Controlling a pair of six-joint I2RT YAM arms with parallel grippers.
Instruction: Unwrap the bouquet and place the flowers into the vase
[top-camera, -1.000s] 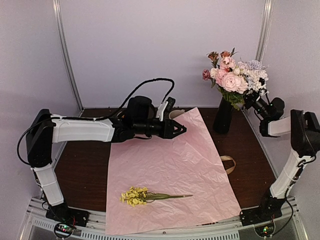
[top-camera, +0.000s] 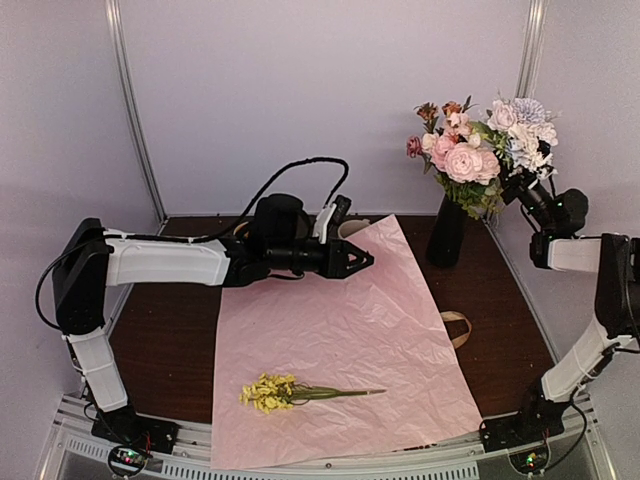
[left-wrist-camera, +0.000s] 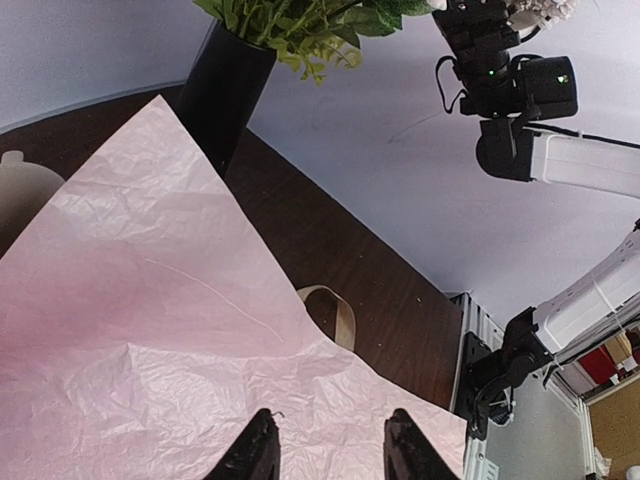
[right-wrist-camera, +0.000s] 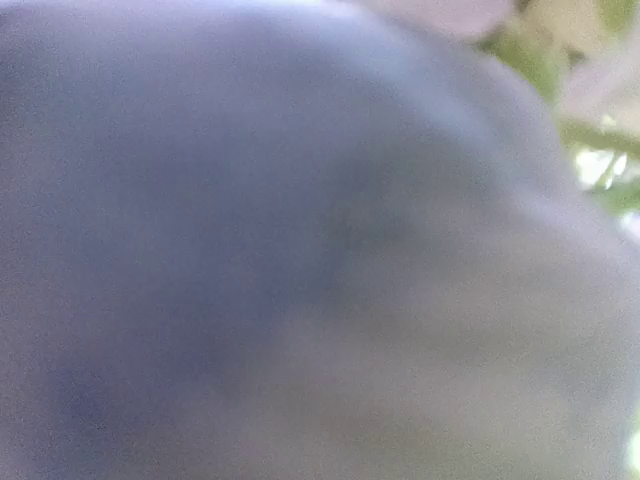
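At the back right stands a black vase (top-camera: 446, 232) with pink flowers (top-camera: 463, 160) and green leaves above its mouth. Beside them, to the right, is a bunch of white and pale blue flowers (top-camera: 525, 130). My right gripper (top-camera: 514, 187) is shut on that bunch just under the blooms; its stem ends are hidden. A blurred bluish bloom (right-wrist-camera: 250, 200) fills most of the right wrist view. Yellow flowers (top-camera: 268, 392) lie with stems pointing right on the pink paper near the front. Over the paper hangs my left gripper, open and empty.
Pink wrapping paper (top-camera: 340, 330) covers the middle of the dark table. A tan ribbon loop (top-camera: 458, 330) lies at its right edge. Behind the left gripper a pale container (top-camera: 352, 228) is partly hidden. Side walls bound the space, the right one close to the right arm.
My right gripper has shifted a little to the right and slightly upward in the top view, and the white and blue flowers moved with it. The left arm shows no visible movement.
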